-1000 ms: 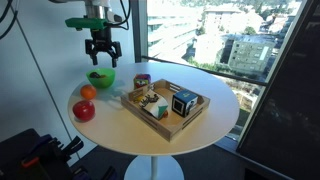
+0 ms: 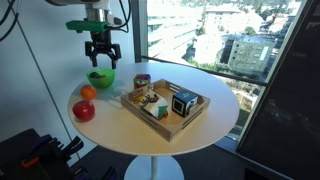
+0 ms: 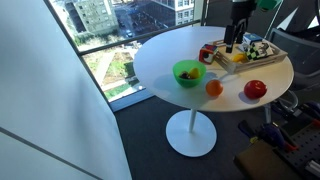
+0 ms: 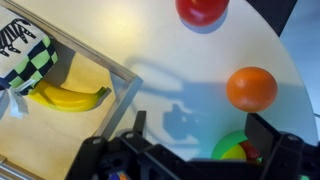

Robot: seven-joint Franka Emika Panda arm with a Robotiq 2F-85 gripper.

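Observation:
My gripper is open above the table, its two fingers wide apart with tabletop and part of the green bowl showing between them. An orange fruit (image 4: 251, 89) rests on the table ahead of the right finger in the wrist view. The green bowl (image 3: 180, 70), holding several small coloured items, stands near the table's edge; in the wrist view the right finger hides part of it. A red fruit (image 2: 83, 111) lies at the near left of the table. The wooden tray (image 2: 172, 132) holds a yellow banana (image 4: 68, 96), a checkered pack (image 4: 24, 51) and a dark box (image 2: 185, 102).
A small red package (image 3: 207, 53) stands on the table between bowl and tray. The table's rim (image 2: 236, 112) curves all round, with open floor beyond. Bare tabletop (image 2: 115, 122) lies between the red fruit and the tray.

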